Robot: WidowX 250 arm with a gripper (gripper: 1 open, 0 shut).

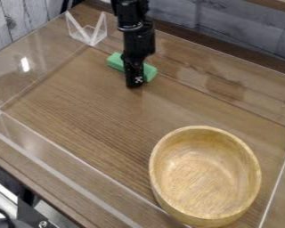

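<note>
My black gripper (135, 75) reaches down from the top centre onto a green block (117, 61), which lies flat on the wooden table (85, 125). The fingertips sit low over the block's right part, partly covering it. The fingers look shut; whether anything is between them is not visible.
A round wooden bowl (205, 174) stands at the lower right. A clear plastic item (88, 29) is at the back left. The middle and left of the table are open, with the table edge along the left.
</note>
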